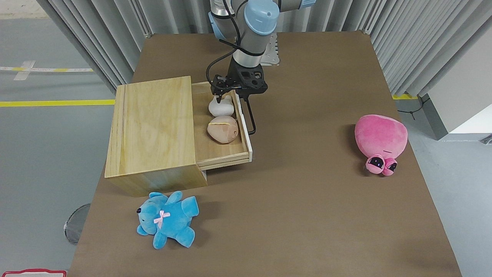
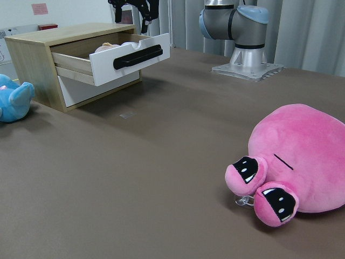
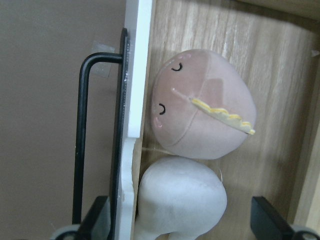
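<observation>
A wooden cabinet [image 1: 150, 127] has its drawer pulled open, white front with black handle [image 2: 137, 56]. Inside lie a white plush [image 1: 220, 108] and a pale pink plush [image 1: 222, 130]; the wrist view shows both from above. My gripper is open above the drawer, over the white plush, with its two fingers wide apart at the lower edge of the wrist view. Nothing is held up between them.
A blue bear [image 1: 170, 221] lies in front of the cabinet. A large pink plush [image 1: 380, 141] sits at the right of the table [image 1: 313, 217]. The middle and right foreground are clear.
</observation>
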